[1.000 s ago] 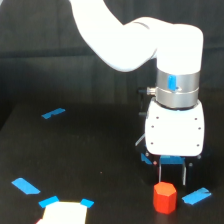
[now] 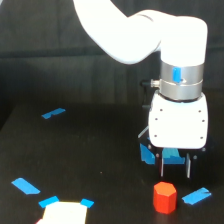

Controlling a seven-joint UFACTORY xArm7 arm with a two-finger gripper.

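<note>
A white robot arm reaches in from the top, with its gripper [image 2: 174, 165] over the right side of the black table. Its two thin dark fingers point down, apart, just behind a red hexagonal block [image 2: 165, 197]. I see nothing held between them; blue tape on the table shows behind them.
Blue tape strips [image 2: 25, 186] are stuck on the black table [image 2: 100, 150] in several places. A pale cream object [image 2: 64, 214] sits at the bottom left edge. The middle and left of the table are mostly clear.
The arm and gripper have shifted slightly right and up, a little away from the red block. The block looks unmoved.
</note>
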